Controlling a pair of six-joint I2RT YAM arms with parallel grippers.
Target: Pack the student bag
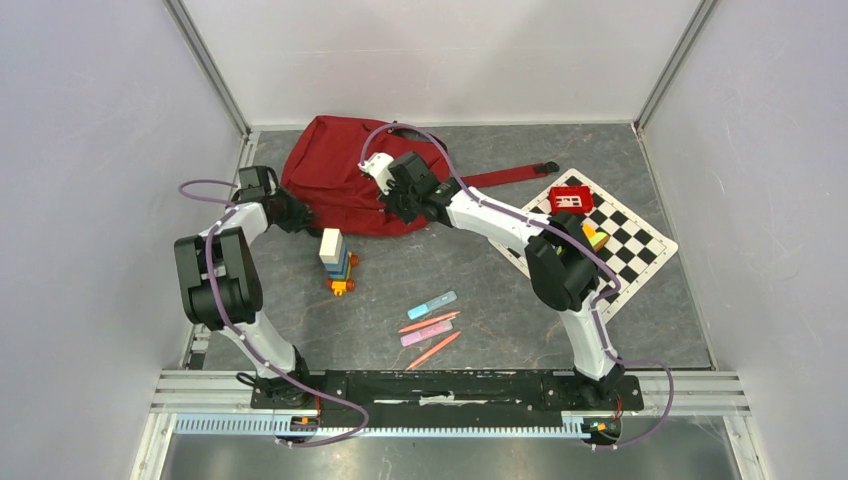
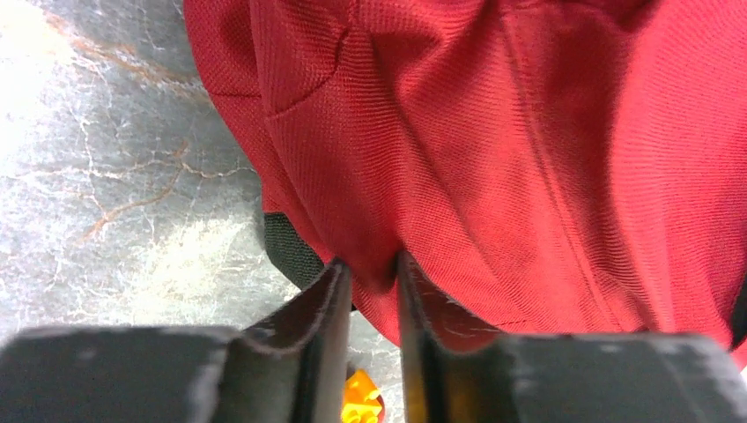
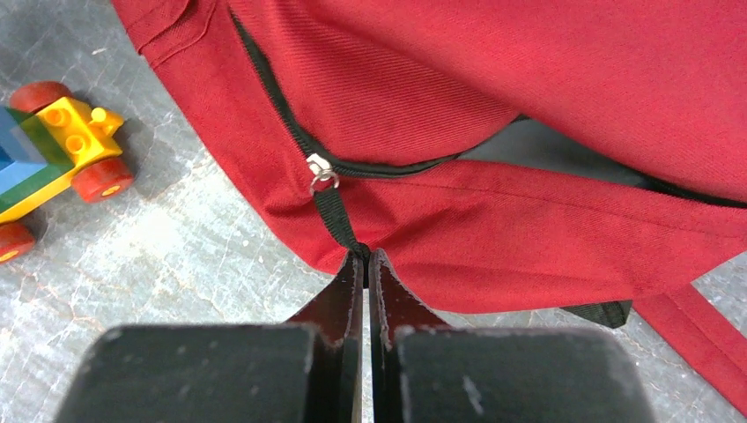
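Observation:
The red bag (image 1: 335, 155) lies flat at the back left, its zipped opening facing the front. In the right wrist view, a dark gap shows along the right part of the zipper (image 3: 414, 169). My right gripper is shut on the black zipper pull (image 3: 333, 216), which hangs from a metal slider. At the bag's left front corner is my left gripper, its fingertips a little apart. Red cloth (image 2: 374, 211) shows between and beyond those tips; whether they touch it I cannot tell.
A block toy on wheels (image 1: 338, 262) stands just in front of the bag. Blue and pink cases (image 1: 432, 306) and orange pencils (image 1: 433, 350) lie front centre. At right, a chessboard (image 1: 640, 255) carries a red box (image 1: 571, 199). A red strap (image 1: 508, 176) stretches rightward.

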